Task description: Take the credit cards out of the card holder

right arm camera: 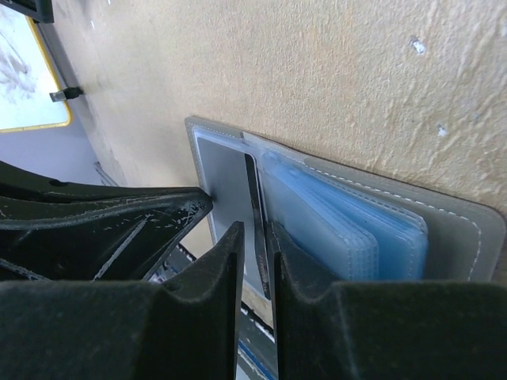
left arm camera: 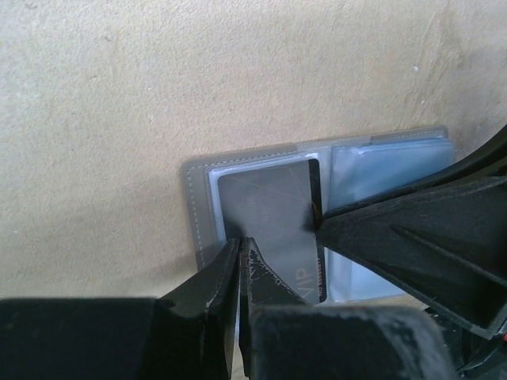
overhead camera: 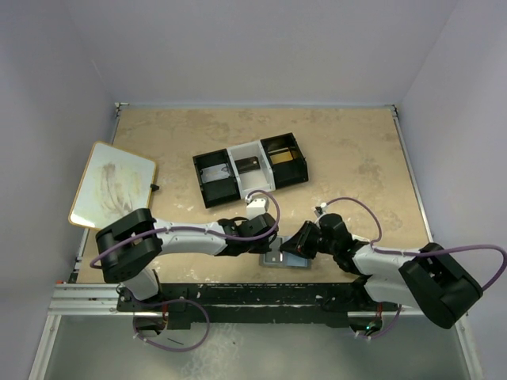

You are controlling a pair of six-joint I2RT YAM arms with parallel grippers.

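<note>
The open card holder (left arm camera: 190, 194) lies flat on the table, with a grey edge and pale blue pockets. A dark grey card (left arm camera: 265, 202) marked VIP rests in its clear left pocket; its black edge (right arm camera: 252, 182) shows at the pocket's opening. My left gripper is shut over the lower left part of that pocket, nothing visible between its fingers. In the right wrist view my right gripper stands slightly open, a narrow gap between its fingertips at the card's black edge. Whether they touch the card is unclear.
Behind the holder is a box with three compartments: a left black one (overhead camera: 202, 191), a white middle one (overhead camera: 252, 179) and a right black one (overhead camera: 295, 171). A whiteboard (overhead camera: 112, 186) lies at the left. Bare table surrounds the holder.
</note>
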